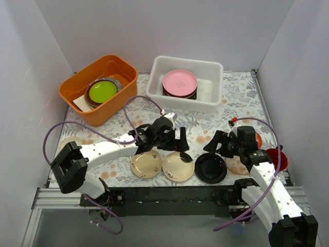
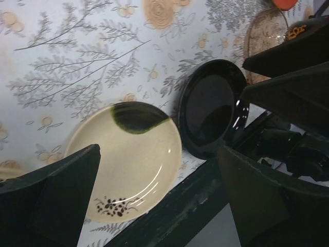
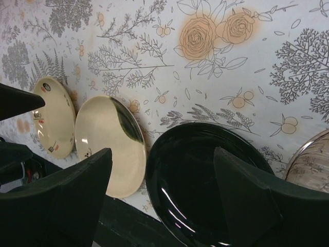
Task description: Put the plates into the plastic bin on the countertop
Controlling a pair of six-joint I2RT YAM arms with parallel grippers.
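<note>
Near the front edge of the counter lie a cream plate with a dark patch [image 1: 178, 168], a cream plate with small flowers [image 1: 146, 164] and a black plate [image 1: 211, 168]. My left gripper [image 1: 182, 140] is open above and behind the patched cream plate; its fingers frame that plate in the left wrist view. Open and empty, my right gripper [image 1: 212, 146] hangs over the back edge of the black plate [image 3: 200, 180]. At the back stands the white plastic bin [image 1: 157, 82], with a pink plate [image 1: 180, 83] on top of a stack inside.
An orange bin [image 1: 115, 64] holding a green plate [image 1: 103, 92] and others stands at the back left. A clear glass dish [image 1: 236, 165], an orange-red item [image 1: 258, 140] and a red bowl [image 1: 280, 159] are at the right. Patterned counter between bins and plates is free.
</note>
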